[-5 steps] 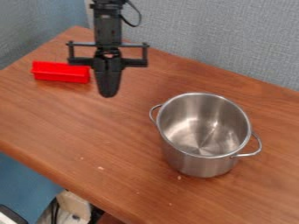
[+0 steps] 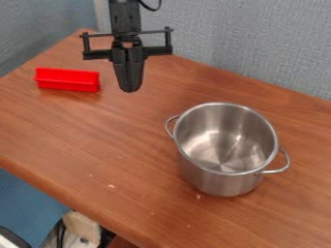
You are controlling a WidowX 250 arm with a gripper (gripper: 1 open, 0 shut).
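A black gripper hangs at the upper middle of the camera view, above the wooden table. Whether its fingers are apart or closed is hard to make out. A red box-shaped item lies on the table to the left of the gripper, near the back left. A large steel pot with two side handles stands on the right, its inside empty.
The wooden table is clear in the middle and front left. Its left front edge drops to a blue floor with some clutter at the bottom left. A grey wall runs along the back.
My gripper moved slightly right and up from a second ago to where it is now. The red item and pot have not moved.
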